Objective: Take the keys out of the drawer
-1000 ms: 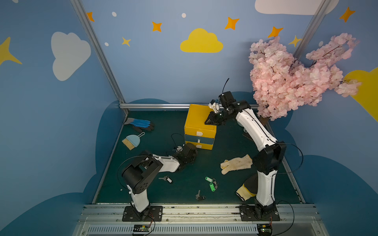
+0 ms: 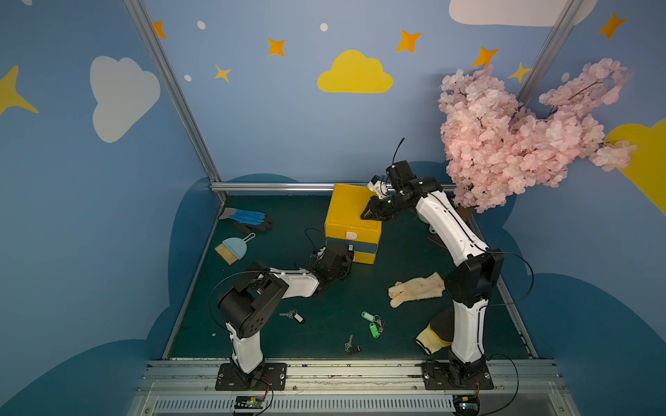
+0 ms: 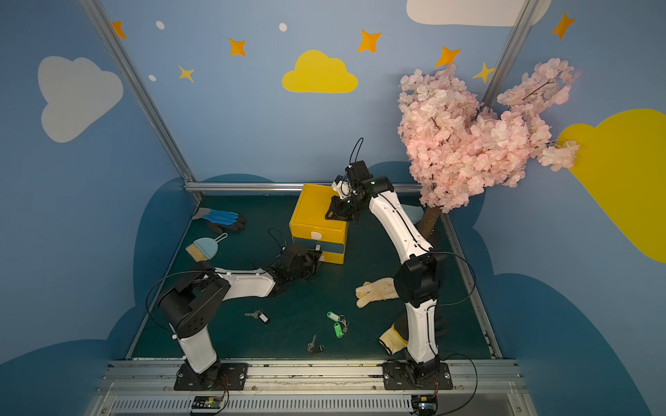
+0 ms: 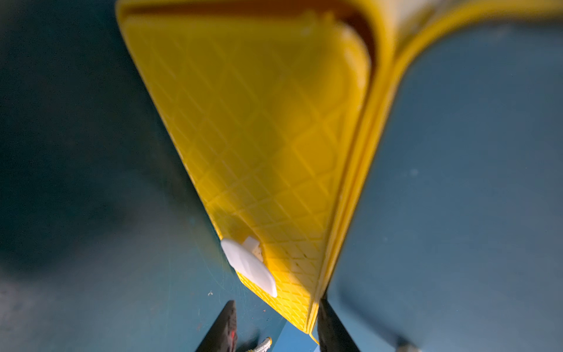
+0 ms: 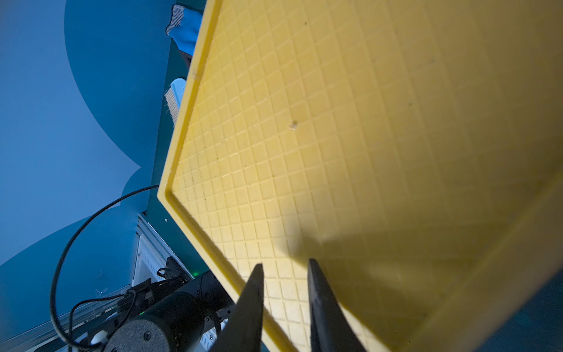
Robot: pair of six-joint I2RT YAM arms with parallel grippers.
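A yellow and blue drawer box [image 2: 344, 208] stands at the back middle. Its drawers look shut, so whatever is inside is hidden. In the left wrist view, the yellow drawer front [image 4: 246, 140] carries a white handle [image 4: 249, 267]. Low at the front of the box, my left gripper is partly open; its fingertips are apart, near the handle, and nothing shows held. Over the right side of the box's top hangs my right gripper, open and empty.
Key sets lie on the green mat: one with a black-and-white tag [image 2: 297, 317], green-tagged keys [image 2: 374, 330] and small keys [image 2: 352, 344]. A cream glove [image 2: 416, 288] is at right; a dustpan brush [image 2: 234, 248] and blue glove [image 2: 246, 218] are at left.
The right arm and the box have stayed still.
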